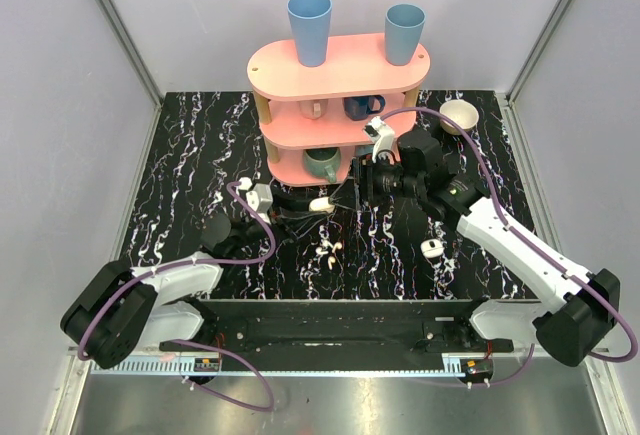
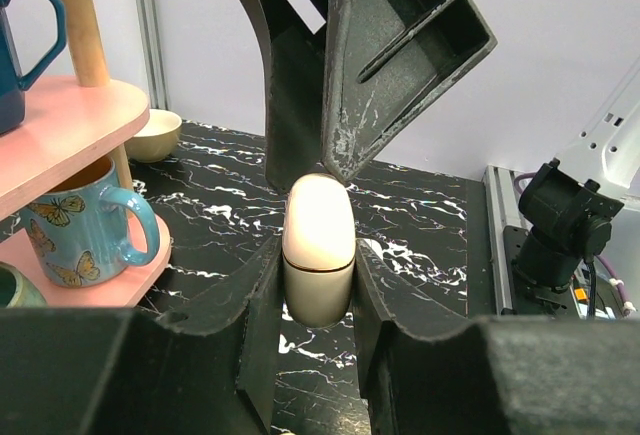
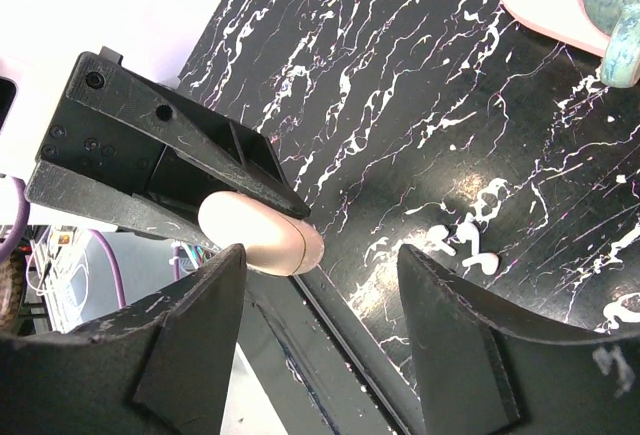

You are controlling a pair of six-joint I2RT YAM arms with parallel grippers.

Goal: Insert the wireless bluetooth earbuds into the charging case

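Observation:
The white charging case, a closed capsule with a thin dark seam, is pinched upright in my left gripper. In the top view, the left gripper holds it above the table. My right gripper is open, its fingers well apart. The case appears beside the tip of its left-hand finger in the right wrist view; from the left wrist view the right fingertips are at the top of the lid. Whether they touch cannot be made out. Small white earbuds lie on the black marbled table.
A pink shelf with cups and mugs stands at the back. To the right are a small white box-like item on the table and a cream bowl behind it. The table's left side is clear.

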